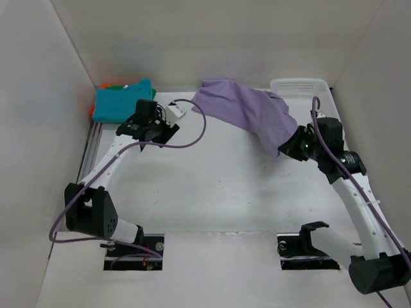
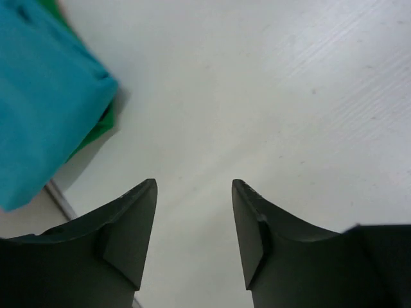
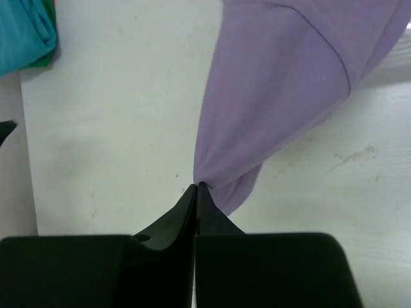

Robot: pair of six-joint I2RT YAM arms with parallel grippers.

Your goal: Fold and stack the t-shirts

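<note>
A lavender t-shirt [image 1: 241, 106] [image 3: 270, 90] lies bunched at the back centre-right, one end trailing toward the front. My right gripper [image 1: 288, 151] is shut on the tip of that end. My left gripper [image 1: 168, 131] hangs open over bare table, nothing between its fingers. A teal folded shirt [image 1: 119, 102] [image 2: 45, 115] sits at the back left on green and orange folded cloth, left of the left gripper.
A white plastic basket [image 1: 298, 86] stands at the back right, partly behind my right arm. The middle and front of the table [image 1: 199, 192] are clear.
</note>
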